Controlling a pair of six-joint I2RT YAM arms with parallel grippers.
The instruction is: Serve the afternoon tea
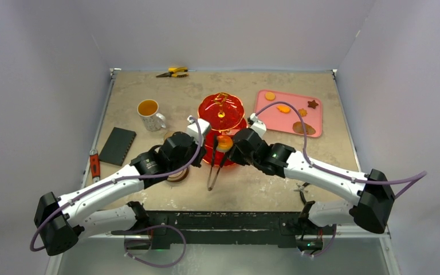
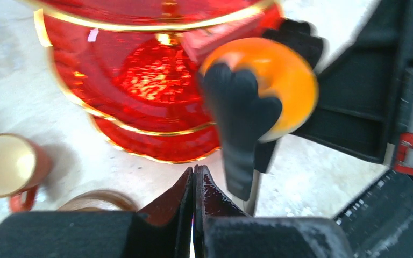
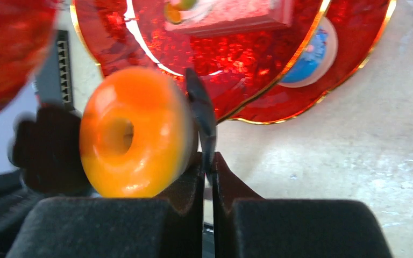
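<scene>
An orange-and-white donut [image 3: 150, 113] is clasped between the spoon-shaped black ends of the tongs [image 2: 236, 134], over the front of the red tiered stand [image 2: 86, 75]. My left gripper is shut with nothing between its fingers; the tongs lie outside them, to their right in the left wrist view. One black arm of the tongs runs into the tips of my right gripper, which is shut on it. From above, the donut shows between both hands, and the metal handle end of the tongs points toward the table's front.
A pink cake slice [image 3: 247, 19] and a blue-topped treat [image 3: 314, 59] occupy the stand's tiers. At the back right is a pink tray [image 1: 272, 117] of snacks. A mug [image 1: 150, 120], notebook [image 1: 117, 146] and pliers [image 1: 175, 73] are placed left and behind. The front right is mostly clear.
</scene>
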